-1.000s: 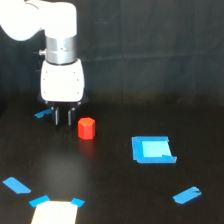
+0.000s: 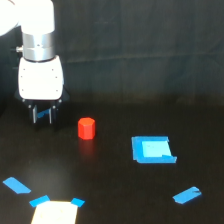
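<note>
A red block with a hexagon-like outline stands on the dark table, left of the middle. To its left and a little farther back hangs my gripper, below the white arm. Its two dark fingers look spread apart, and no object shows held between them. The block and the gripper do not touch.
Right of centre lies a pale square framed in blue tape. A bright square with taped corners sits at the front edge. Tape strips mark the table elsewhere. The table's middle is clear.
My arm and gripper have shifted left and slightly up in the view, away from the red block. The block and the taped squares are where they were.
</note>
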